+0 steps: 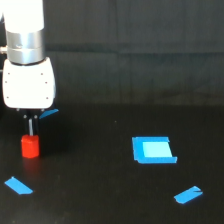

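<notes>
A small red cube (30, 146) sits on the dark table at the left. My gripper (31, 128) points straight down just above the cube, under the white hand of the arm. Its dark fingertips come close to the cube's top face; whether they touch it, I cannot tell. The fingers are too small and dark against the background to show how far apart they stand. To the right, a pale square (156, 149) lies on the table, bordered with blue tape (150, 139).
Loose strips of blue tape lie on the table: one at the front left (18, 186), another at the front right (188, 195). Part of a third strip (48, 113) shows behind the gripper. The middle of the table is clear.
</notes>
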